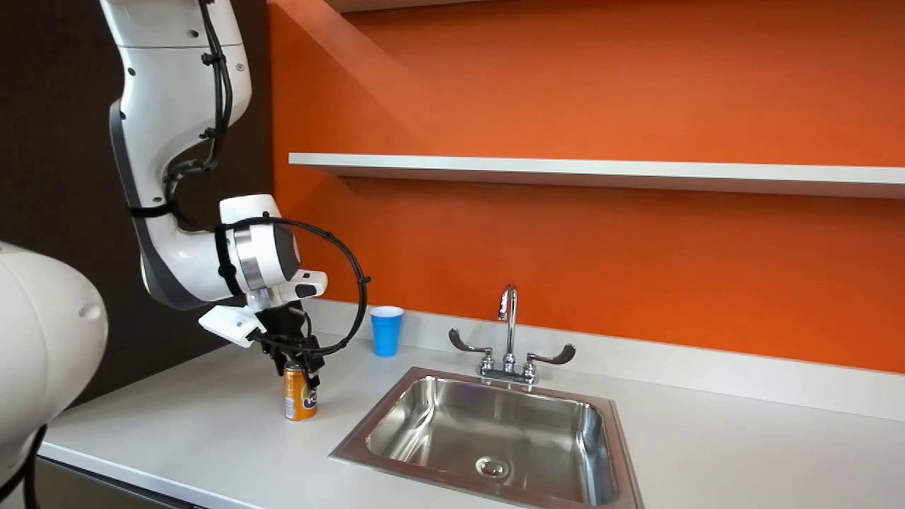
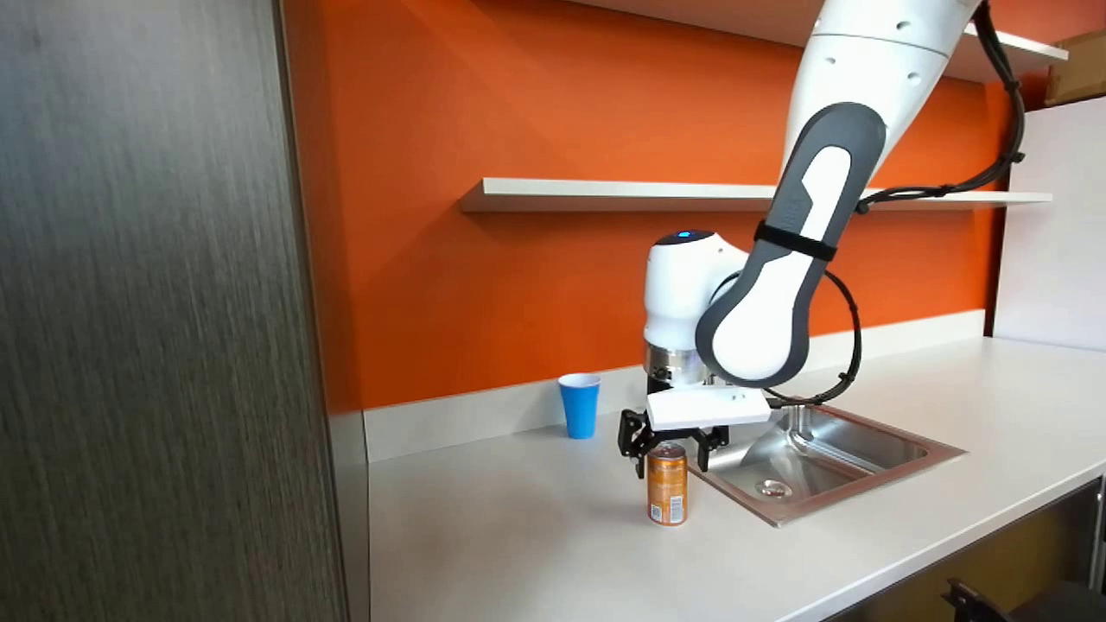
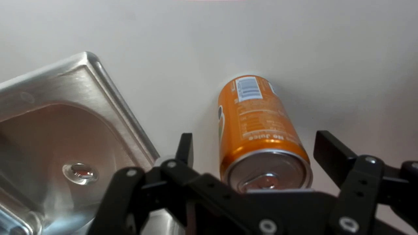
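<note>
An orange soda can (image 3: 260, 121) stands upright on the counter, its top rim and pull tab towards the wrist camera. My gripper is open, one fingertip to each side of the can, with a gap visible on both sides. In exterior view 1 the gripper (image 1: 297, 377) is over the upper part of the can (image 1: 300, 403), partly covering it. From the other side, exterior view 2 has the gripper (image 2: 671, 466) straddling the top of the can (image 2: 668, 492), whose base rests on the counter.
A blue cup (image 1: 387, 331) stands upright by the back wall, behind the can. The steel sink (image 1: 373, 433) lies to the can's right, with a faucet (image 1: 509, 331) behind it. A shelf (image 1: 594, 167) runs along the orange wall. Counter left of the can is clear.
</note>
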